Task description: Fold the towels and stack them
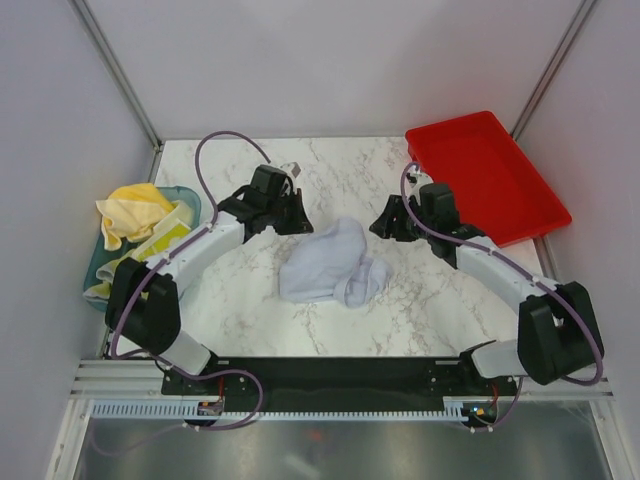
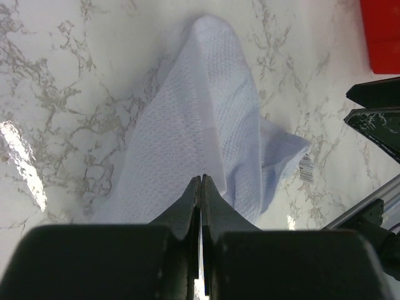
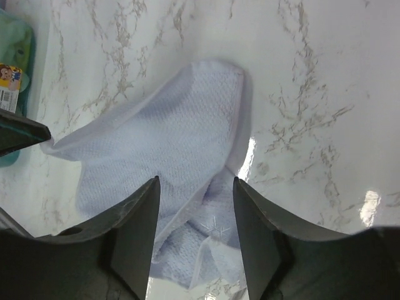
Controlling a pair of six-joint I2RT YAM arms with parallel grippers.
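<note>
A pale lavender-white towel (image 1: 325, 268) lies crumpled on the marble table, its lower right part (image 3: 206, 250) bunched with loose folds. My left gripper (image 1: 308, 231) is shut at the towel's upper left corner. In the right wrist view that corner rises to the tip of the left gripper's fingers (image 3: 39, 132); the pinch itself is barely visible. Just right of the towel's upper right corner, my right gripper (image 1: 378, 234) hovers with its fingers apart. Nothing is between them in the right wrist view, where the towel (image 3: 169, 125) lies below and beyond the fingertips.
At the left stands a teal basket (image 1: 177, 305) holding yellow and light green towels (image 1: 140, 212). An empty red bin (image 1: 485, 170) fills the back right. Table surface (image 1: 350, 165) is bare behind the towel and in front of it.
</note>
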